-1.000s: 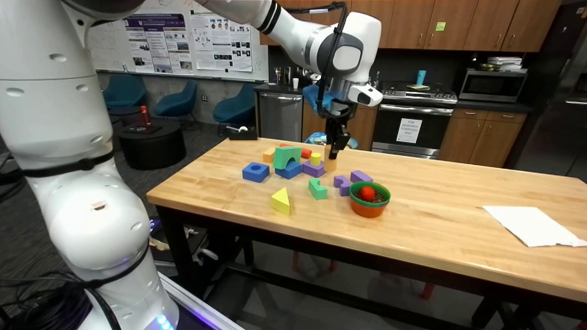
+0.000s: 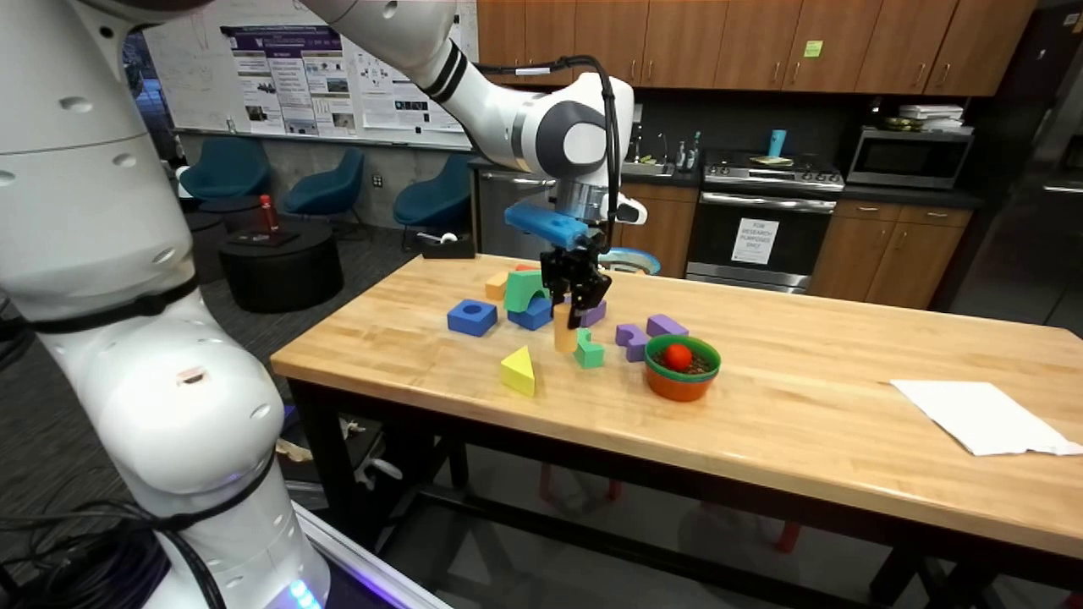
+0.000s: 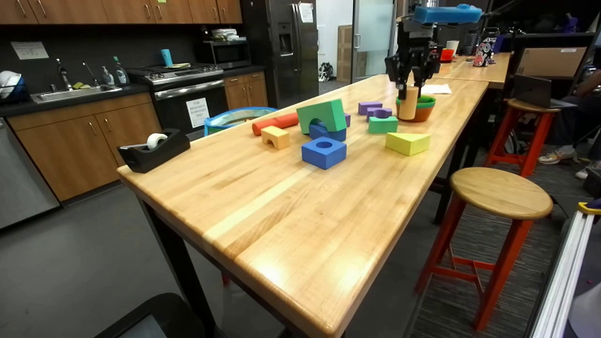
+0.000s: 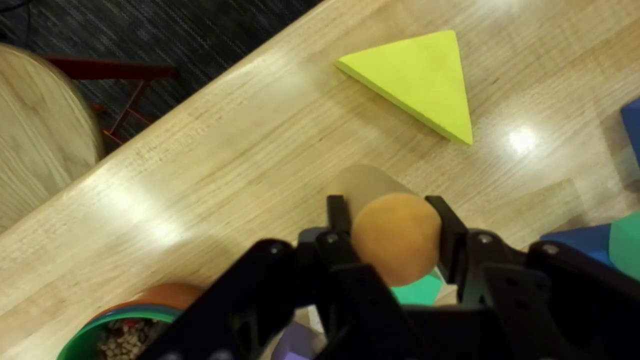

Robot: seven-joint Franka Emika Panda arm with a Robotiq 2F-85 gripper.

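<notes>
My gripper is shut on an orange cylinder (image 4: pixel 396 239), whose round end faces the wrist camera. In exterior view 2 the cylinder (image 3: pixel 409 103) hangs upright from the fingers; whether its lower end touches anything is hard to tell. A green notched block (image 2: pixel 589 351) stands right beside it, partly covered by the gripper in the wrist view. Toward the front edge lies a yellow triangular block (image 4: pixel 423 84), clear of the fingers. Left of the gripper in exterior view 1 are a blue block with a hole (image 2: pixel 473 318) and a green arch (image 2: pixel 524 289) resting on another blue block (image 2: pixel 532 315).
Two purple blocks (image 2: pixel 666 325) lie near nested bowls (image 2: pixel 682 377) containing a red ball (image 2: pixel 677 356). Further back are an orange arch (image 3: pixel 275 137) and a red cylinder (image 3: pixel 276 123). A white sheet (image 2: pixel 982 416) lies far right, with bare tabletop between it and the bowls.
Holding the orange cylinder, the arm has swung left and toward the table's front edge in exterior view 1. The cylinder now stands beside the green notched block. The blocks on the table look unmoved.
</notes>
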